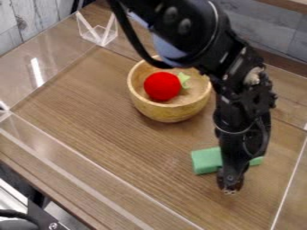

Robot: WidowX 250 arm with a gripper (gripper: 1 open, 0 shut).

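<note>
My black gripper (235, 171) reaches down from the top of the view onto a mint-green block (207, 161) lying on the wooden table at the lower right. The gripper overlaps the block's right part, and I cannot tell whether it is shut on it.
A wooden bowl (171, 107) holding a red ball (162, 86) and a small light-green item stands behind, left of the arm. The table (96, 135) is clear at the left and front. A small clear plastic piece (99, 27) sits at the back left.
</note>
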